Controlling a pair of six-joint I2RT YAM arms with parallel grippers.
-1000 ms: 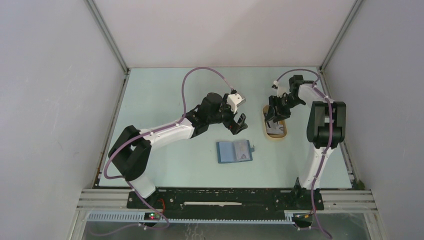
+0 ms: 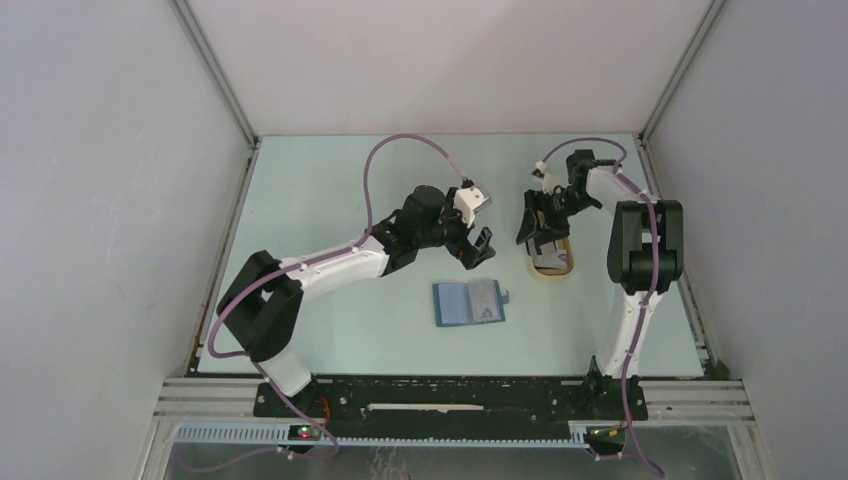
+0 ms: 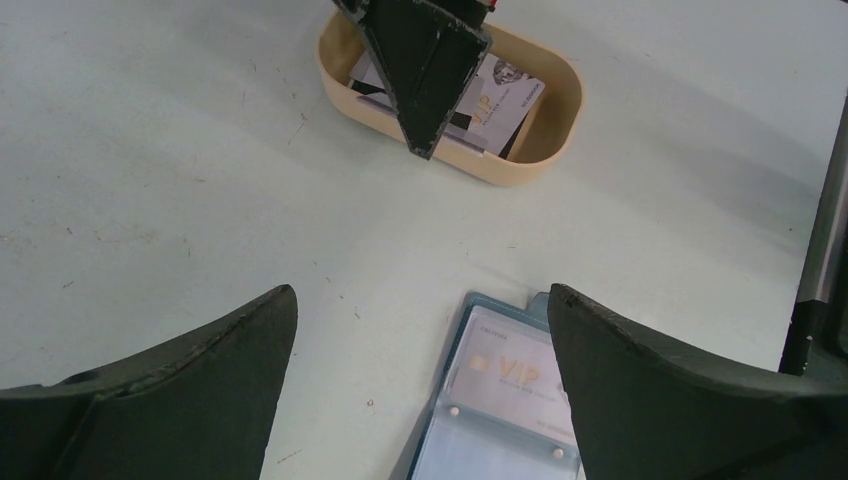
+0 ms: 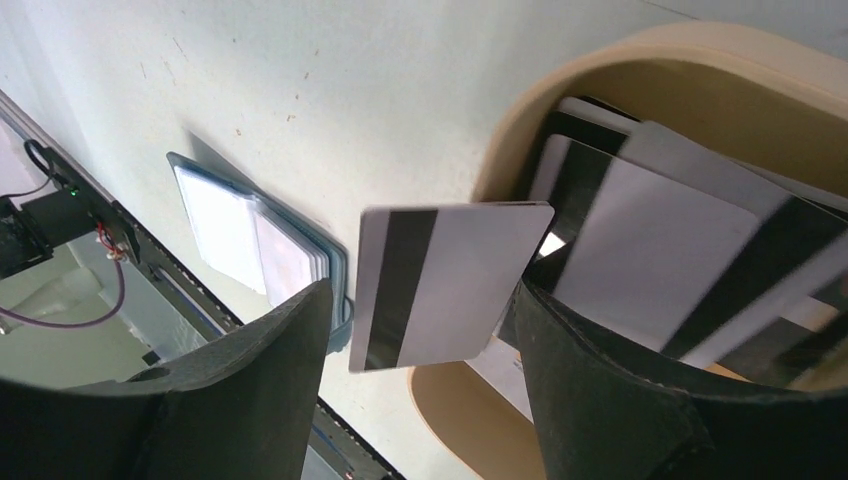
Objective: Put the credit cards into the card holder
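Observation:
A beige oval box (image 2: 566,266) holds several cards (image 4: 650,260) with black stripes. My right gripper is over the box's left edge, open, with a striped card (image 4: 455,285) tilted up between its fingers; whether both fingers touch it is unclear. The blue card holder (image 2: 450,304) lies open on the table below the box in the top view, a card marked VIP (image 3: 505,370) in one side. My left gripper hangs open above and left of the box, with nothing between its fingers.
The white table (image 2: 330,180) is clear at the back left and around the holder. The two arms' grippers are close together near the box; the right one shows at the top of the left wrist view.
My right gripper has shifted slightly left over the box. The left arm and the card holder have not moved.

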